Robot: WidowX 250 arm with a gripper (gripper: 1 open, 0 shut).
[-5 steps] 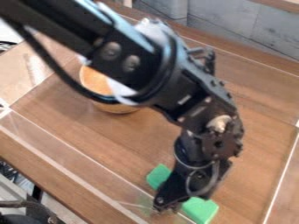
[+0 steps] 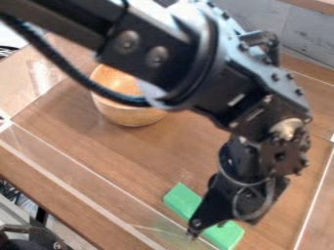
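My black gripper (image 2: 217, 217) reaches down at the lower right, its fingertips just over a bright green block (image 2: 183, 200) lying on the wooden table near its front edge. The gripper looks shut, with nothing clearly between its fingers. It hides the middle of the block, so whether it touches it is unclear.
A round wooden bowl (image 2: 124, 112) stands at the upper left, partly behind my arm. The wooden table (image 2: 104, 156) is bare between bowl and block. A grey panel (image 2: 298, 44) stands at the back; clutter lies beyond the lower-left edge.
My arm and gripper have shifted to the right since about a second ago. The green block lies about where it was.
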